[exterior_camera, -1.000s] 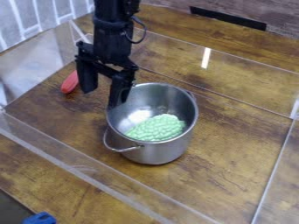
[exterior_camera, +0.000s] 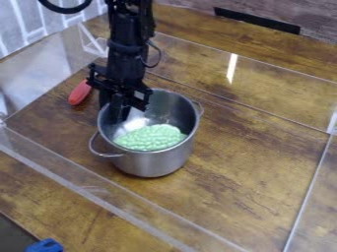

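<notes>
A steel pot stands on the wooden table, with a pale green, patterned rounded object inside it. My black gripper is at the pot's rear left rim, its fingertips partly hidden against the pot; whether it holds the rim cannot be made out. A red object lies behind the pot to the left, beside the arm.
The wooden table is clear to the right and in front. Clear panels edge the area at left and right. A blue object shows at the bottom left corner.
The pot has shifted left, slightly toward the far left, and my gripper's fingers have drawn in from a wider spread to a narrow shape at its rim.
</notes>
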